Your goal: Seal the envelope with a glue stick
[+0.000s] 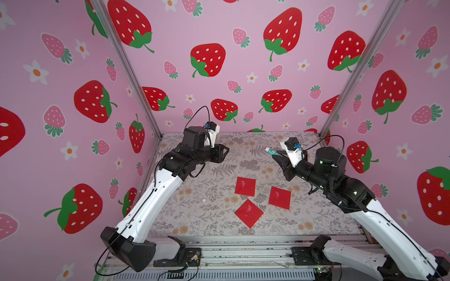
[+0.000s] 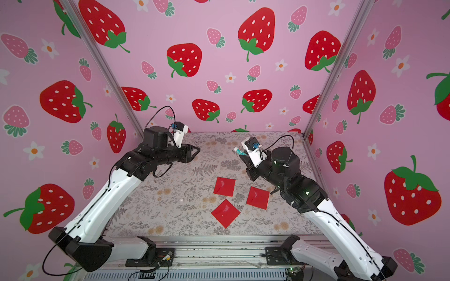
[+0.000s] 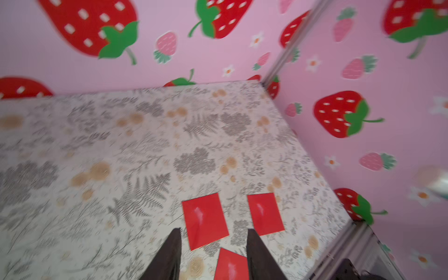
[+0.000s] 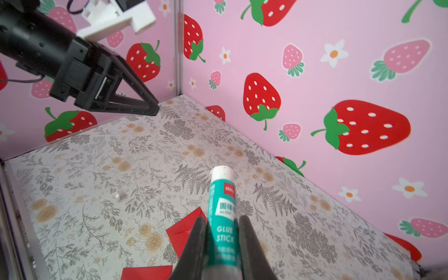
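Observation:
My right gripper is shut on a teal glue stick [image 4: 224, 200], its white end pointing away from the fingers. Both hang above the table, right of centre. On the left side my left gripper is raised in the air, its fingers parted with nothing between them. Three red envelopes lie flat below: an upper one [image 1: 245, 186], a right one [image 1: 279, 197] and a front one [image 1: 249, 213] turned cornerwise. Neither gripper touches any of them.
A small white piece [image 4: 119, 195], too small to name for sure, lies on the left part of the patterned table [image 1: 215, 187]. Wide clear room surrounds the envelopes. Strawberry-printed walls close off the back and sides.

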